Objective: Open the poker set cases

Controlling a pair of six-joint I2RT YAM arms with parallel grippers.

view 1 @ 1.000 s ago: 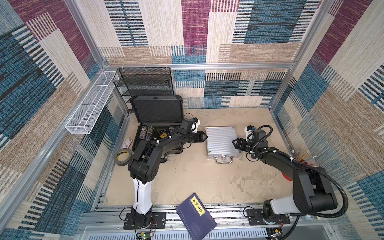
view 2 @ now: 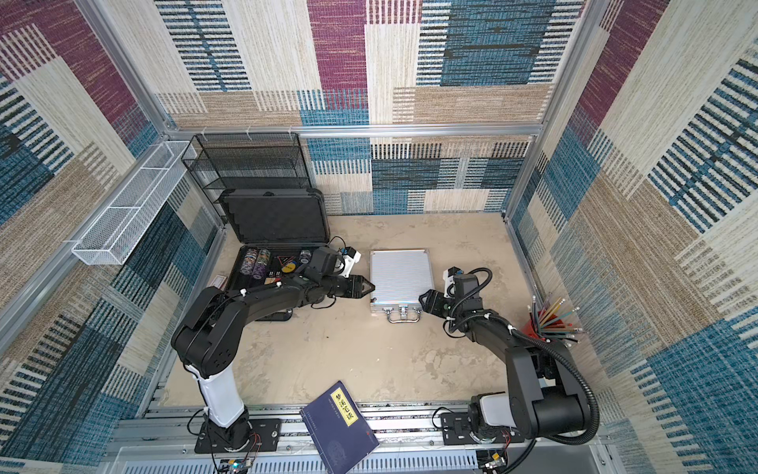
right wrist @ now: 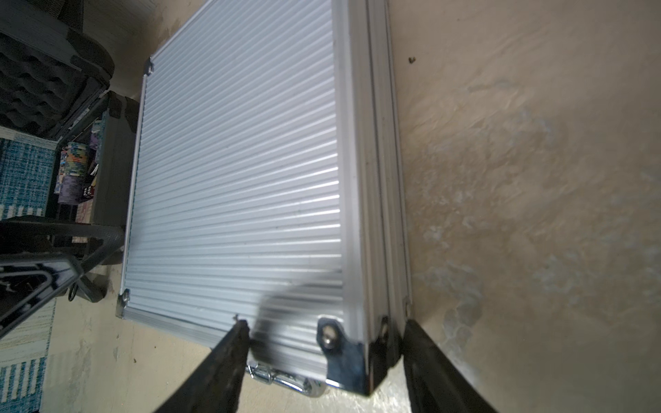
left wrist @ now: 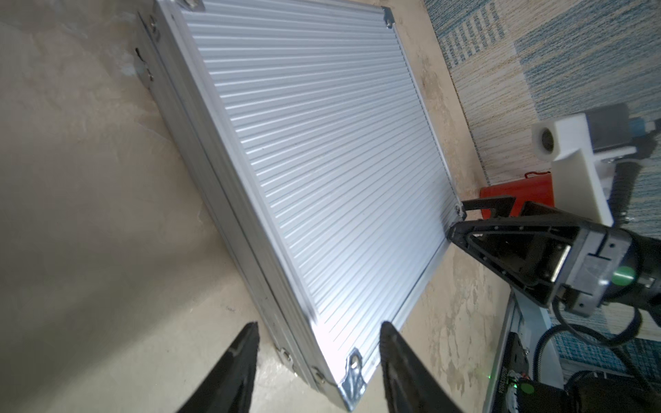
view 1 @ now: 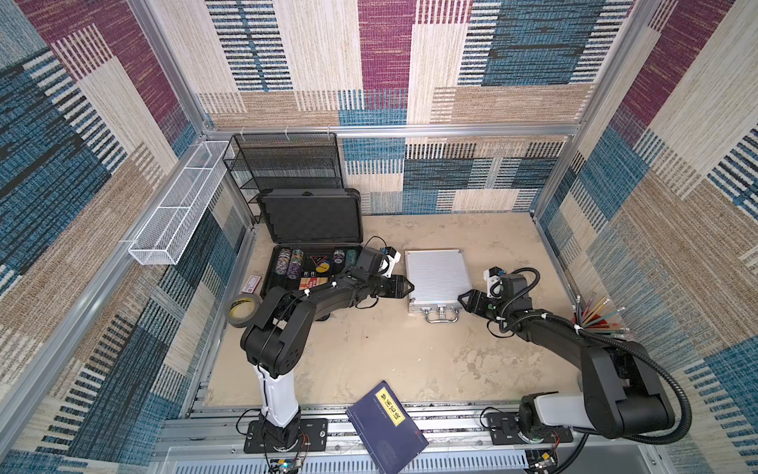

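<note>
A closed silver case (view 1: 436, 276) with a front handle and latch lies in the middle of the table. My left gripper (view 1: 404, 287) is at its left side; in the left wrist view its open fingers flank the near corner. My right gripper (view 1: 467, 300) is at the front-right corner, its open fingers around that corner in the right wrist view. A black case (view 1: 308, 215) stands open at the back left, showing chips, cards and dice, partly hidden by my left arm.
A tape roll (view 1: 242, 309) lies at the left, pencils in a red holder (view 2: 537, 324) at the right, and a blue book (view 1: 386, 430) at the front edge. Behind the black case stands a black wire rack (view 1: 280, 150).
Both grippers have moved a little lower in the top left view, toward the front corners of the silver case. The cases have not visibly moved.
</note>
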